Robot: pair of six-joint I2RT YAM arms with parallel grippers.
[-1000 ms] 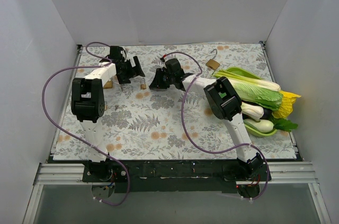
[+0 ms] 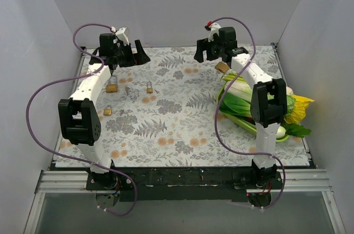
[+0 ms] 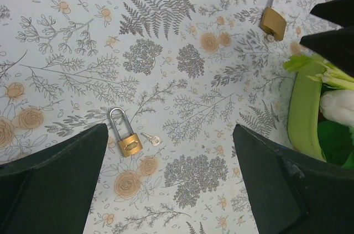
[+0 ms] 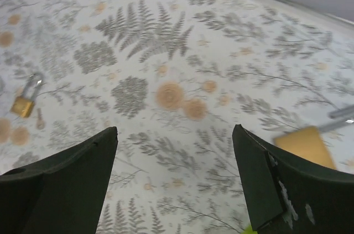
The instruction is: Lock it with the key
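My left gripper is raised at the back left, open and empty. Below it in the left wrist view lie a closed-looking padlock and a small key beside it. A second padlock, shackle swung up, lies toward the upper right. More padlocks lie on the left in the top view. My right gripper is open and empty above the back right, near a padlock, blurred in the right wrist view.
A green basket of vegetables fills the right side of the patterned table. The middle and front of the table are clear. Walls enclose the back and sides.
My right gripper has moved right and up from the middle toward the back-right padlock. My left arm has lifted. The small padlock and key area is now uncovered.
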